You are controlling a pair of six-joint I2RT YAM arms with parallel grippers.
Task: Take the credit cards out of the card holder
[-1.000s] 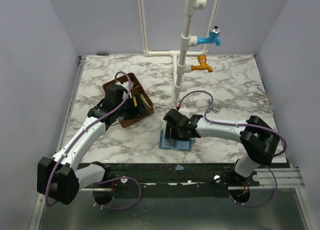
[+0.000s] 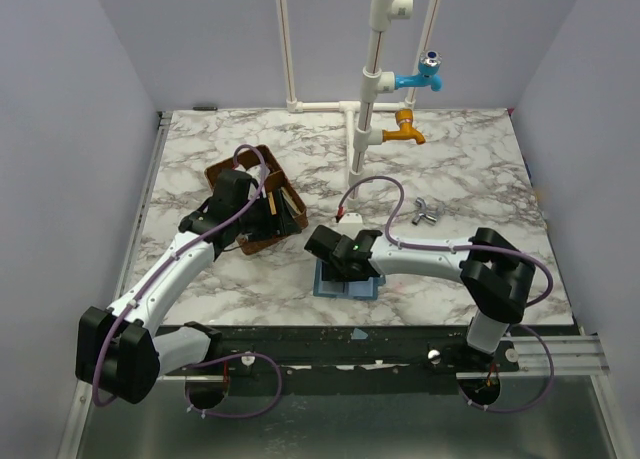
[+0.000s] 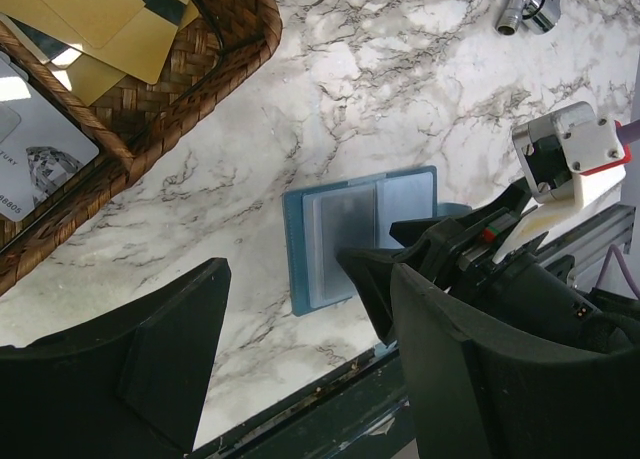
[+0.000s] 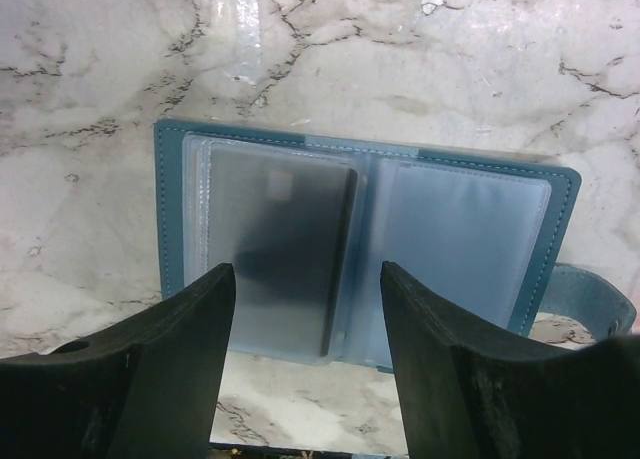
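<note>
The blue card holder (image 2: pixel 360 289) lies open on the marble table, its clear left sleeve (image 4: pixel 275 239) dark and its right sleeve (image 4: pixel 455 239) paler. My right gripper is over the holder, fingertips parted above the left sleeve and the fold, nothing visibly held. My left gripper hangs open beside the wicker basket, which has gold and silver cards (image 3: pixel 40 159) in its compartments.
The basket (image 2: pixel 215 171) sits at the back left. A white pipe stand (image 2: pixel 365 139) with blue and orange taps rises at the back. A chrome tap (image 2: pixel 425 211) lies to the right. The front-left table is clear.
My right gripper has moved left over the card holder, and the holder has shifted slightly left with it since a second ago. The left arm is nearly still.
</note>
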